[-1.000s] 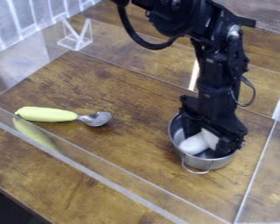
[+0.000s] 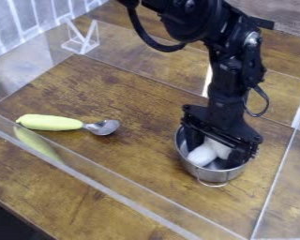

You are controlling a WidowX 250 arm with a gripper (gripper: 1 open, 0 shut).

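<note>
My black gripper (image 2: 219,133) reaches down from the top into a steel bowl (image 2: 214,174) on the right side of the wooden table. A white object (image 2: 208,155) lies in the bowl among the fingers, which partly hide it; whether they grip it cannot be seen clearly.
A yellow-handled scoop (image 2: 60,123) lies on the table (image 2: 78,80) to the left, with open wood around it. Clear panels edge the table at the lower left and right, and a white-lined wall is at the top left.
The gripper has shifted slightly left within the bowl, and its fingers sit differently around the white object.
</note>
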